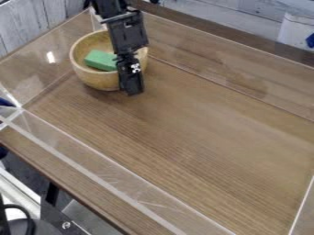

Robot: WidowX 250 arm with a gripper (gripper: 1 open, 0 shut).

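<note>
A round tan bowl (88,76) sits at the back left of the wooden table, with a green block (101,60) inside it. My gripper (131,87) is low at the bowl's front right rim, partly in front of the bowl and hiding part of it. Its fingers look closed, with nothing clearly visible between the fingers.
The wooden table (196,147) is clear across the middle, right and front. A white wall runs along the back, with a blue-and-white object (303,37) at the far right edge. Dark cables lie off the table at the lower left.
</note>
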